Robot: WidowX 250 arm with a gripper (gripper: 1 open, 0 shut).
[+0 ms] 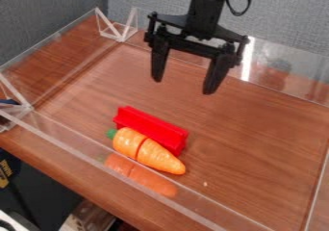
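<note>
A black gripper (186, 77) hangs open over the back middle of the wooden board, with nothing between its two fingers. Below it, toward the front left, a red bar-shaped object (152, 125) lies on the board. Just in front of that lies a segmented orange toy carrot (146, 151) with a green tip at its left end, close against or touching the red piece.
Clear low walls (278, 74) edge the board (255, 148), with white corner brackets (114, 31) at the back left. The middle and right of the board are clear apart from a small pale speck. A dark area lies beyond the front left edge.
</note>
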